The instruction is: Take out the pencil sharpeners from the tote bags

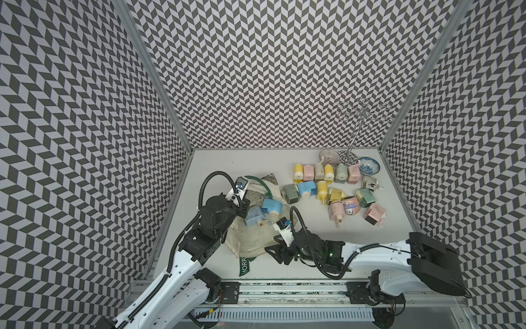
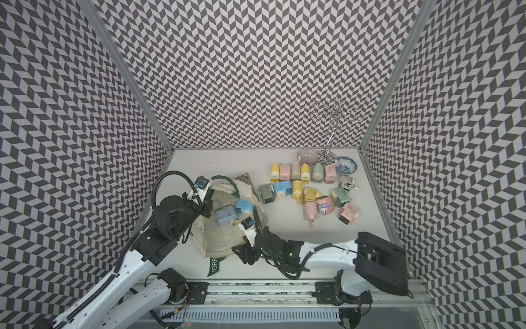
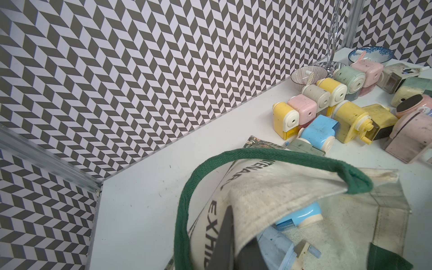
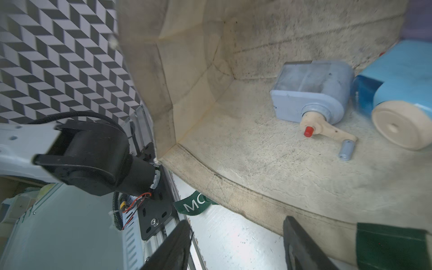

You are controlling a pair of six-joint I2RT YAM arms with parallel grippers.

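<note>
The cream tote bag [image 1: 249,238] lies with its mouth spread open toward the front. Inside rest a pale blue-grey pencil sharpener [image 4: 310,87] with a crank and a brighter blue pencil sharpener [image 4: 402,90]. My left gripper is shut on the bag's upper edge, beside the green handle [image 3: 270,155]. In the right wrist view my right gripper has its fingers apart, nothing between them, in front of the bag's lower rim. Neither sharpener is touched by it.
Several sharpeners [image 1: 328,172] stand or lie on the table at right, with a green one [image 1: 290,193] right beside the bag. Behind them are a blue-patterned bowl [image 1: 368,165], a striped bowl [image 3: 309,77] and a metal rack [image 1: 356,128]. The table's left back is bare.
</note>
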